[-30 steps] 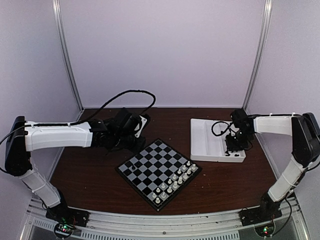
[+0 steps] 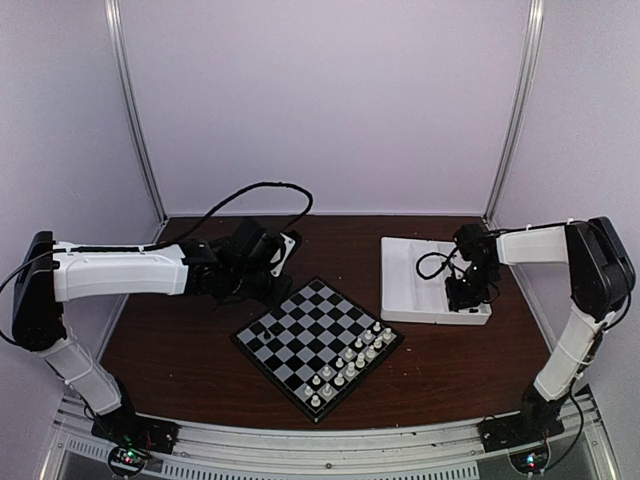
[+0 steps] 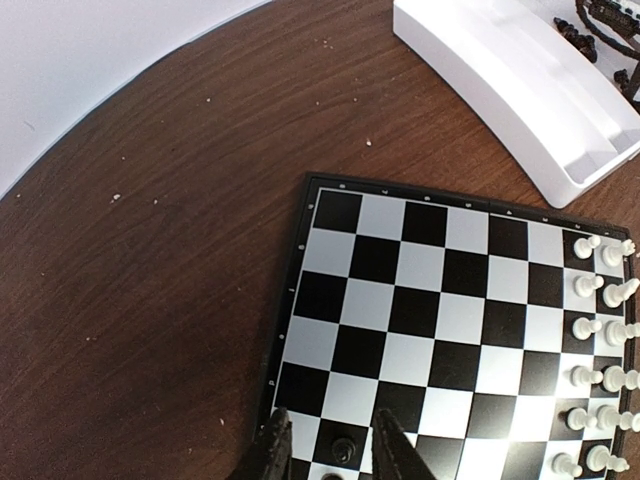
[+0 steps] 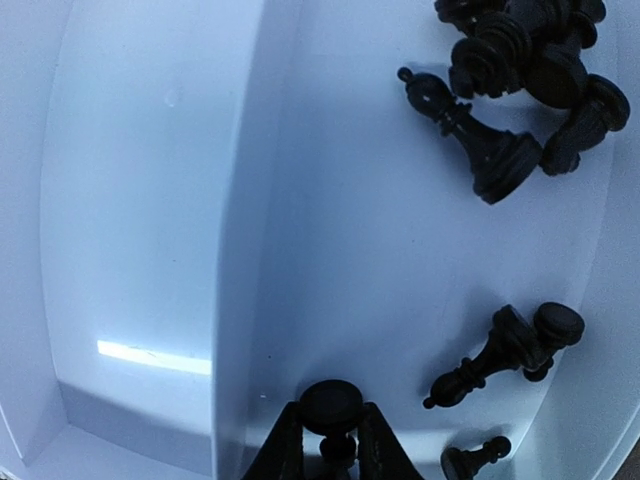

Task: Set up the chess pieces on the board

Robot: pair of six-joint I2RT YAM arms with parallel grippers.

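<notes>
The chessboard (image 2: 315, 345) lies on the table with white pieces (image 3: 620, 380) in two rows along one edge and a black piece (image 3: 343, 450) near the opposite side. Above that side, my left gripper is open, nothing visibly held. In the white box (image 2: 410, 280), black bishops (image 4: 490, 160) and other black pieces lie loose. My right gripper is down in that box, its fingers either side of a black piece (image 4: 330, 400); whether they grip it is unclear.
The box stands right of the board, with a divider (image 4: 240, 250) beside my right gripper and an empty compartment. Bare wood lies behind and left of the board.
My right arm has moved slightly toward the front left within the box. The left arm and the board look unchanged.
</notes>
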